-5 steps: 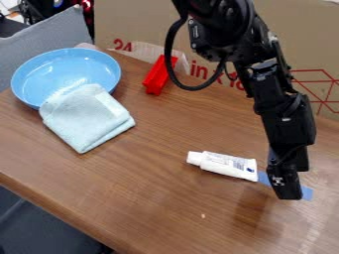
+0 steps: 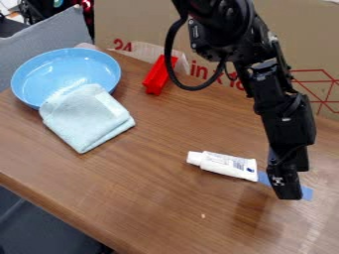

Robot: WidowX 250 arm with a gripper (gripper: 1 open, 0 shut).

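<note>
My black gripper (image 2: 286,177) is low at the right of the table, its fingers just beside the blue end of a white tube (image 2: 223,164) lying on the wood. The tube's right part is in full view just left of the fingers; they do not touch it. The gap between the fingers is hard to make out from this angle.
A blue bowl (image 2: 63,67) sits at the back left, with a folded pale cloth (image 2: 87,120) in front of it. A red object (image 2: 157,77) lies near the cardboard backdrop (image 2: 146,22). The table's middle and front (image 2: 146,189) are clear.
</note>
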